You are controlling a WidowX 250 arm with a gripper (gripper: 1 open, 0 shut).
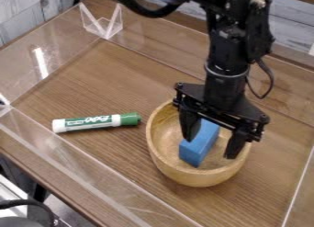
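My black gripper (216,113) hangs open over a wooden bowl (196,175), its fingers reaching down around the rim's height. A blue block (196,150) lies in the bowl below and between the fingers, partly hidden by them; I cannot tell whether they touch it. A green and white marker (97,122) lies on the wooden table left of the bowl.
The table (86,74) is mostly clear to the left and behind. A clear V-shaped stand (103,21) is at the back left. The table's edge runs along the lower left, with dark cables beyond.
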